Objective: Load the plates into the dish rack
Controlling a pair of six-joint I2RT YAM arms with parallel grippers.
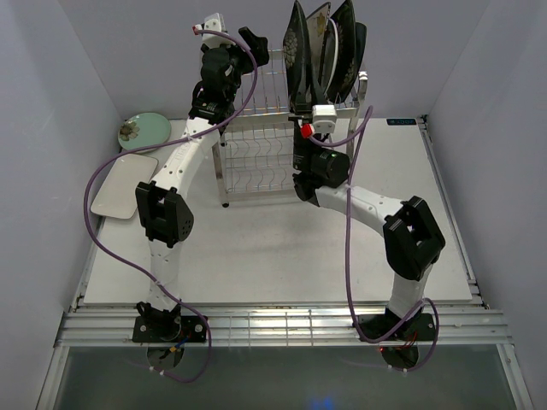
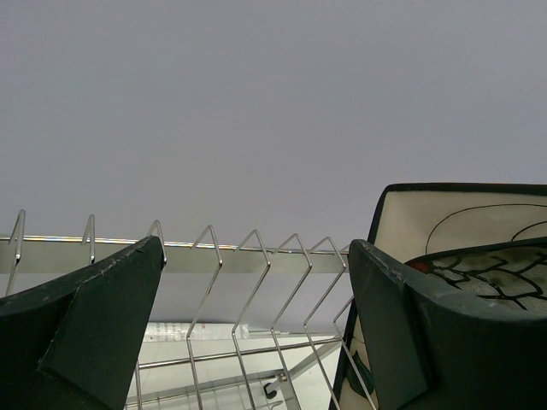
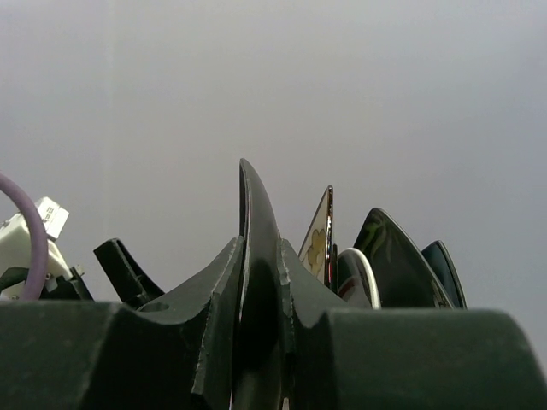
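A metal dish rack (image 1: 256,128) holds several dark and patterned plates (image 1: 346,38) upright on its upper right. My right gripper is shut on the edge of a dark plate (image 3: 252,205), the leftmost of that group. My left gripper (image 1: 244,55) is at the upper left of the rack; in its wrist view it stands open (image 2: 256,290) over empty wire slots, with a patterned plate (image 2: 479,213) to its right. A green plate (image 1: 149,128) and a white rectangular plate (image 1: 120,188) lie on the counter at the left.
The counter (image 1: 248,256) in front of the rack is clear, as is its right side (image 1: 402,162). Walls close in on both sides and behind. The rack's lower tier appears empty.
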